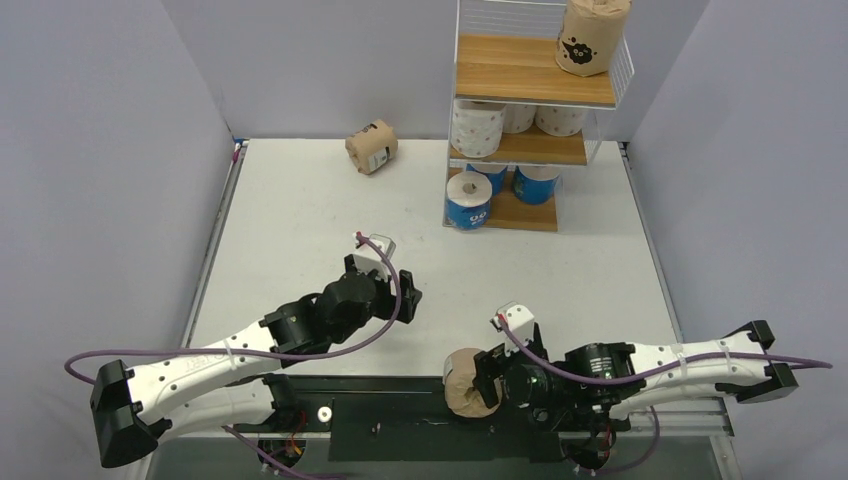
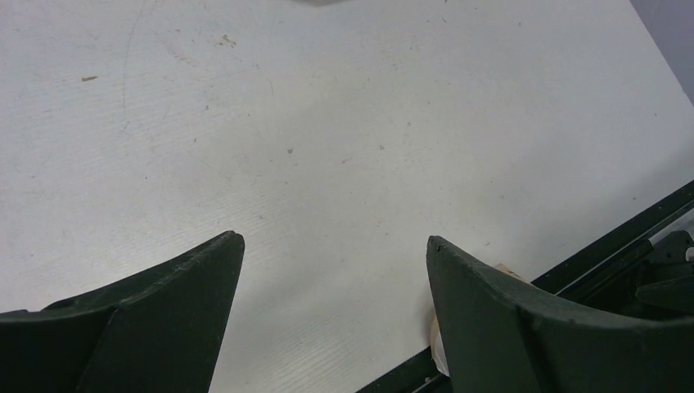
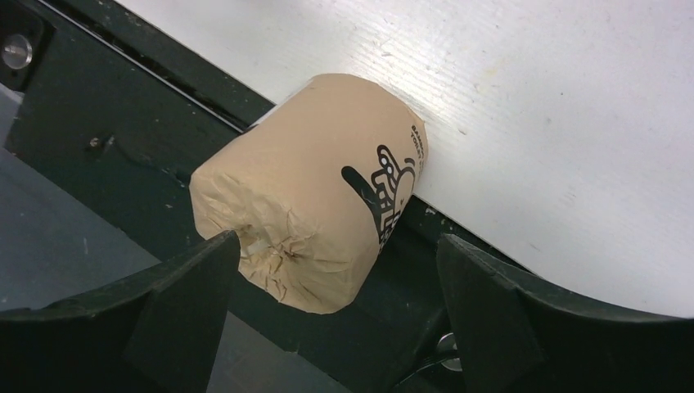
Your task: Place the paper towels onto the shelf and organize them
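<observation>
At the table's front edge lies a brown-wrapped roll (image 1: 463, 385), on its side and partly overhanging the dark base. My right gripper (image 1: 490, 370) is open above it; in the right wrist view the wrapped roll (image 3: 319, 180) shows beyond the fingers, clear of both. Over the left-middle table, my left gripper (image 1: 396, 300) stands part open with nothing between its fingers. A second brown roll (image 1: 371, 147) lies on its side at the back left. The shelf (image 1: 510, 70) holds one brown roll (image 1: 590, 40) on top, white dotted rolls (image 1: 478, 128) in the middle and blue-banded rolls (image 1: 468, 203) below.
Grey walls (image 1: 770, 160) close in the sides and back. The middle of the white table (image 1: 310, 220) is clear. Bare wood (image 1: 505, 65) shows at the left of the top shelf board.
</observation>
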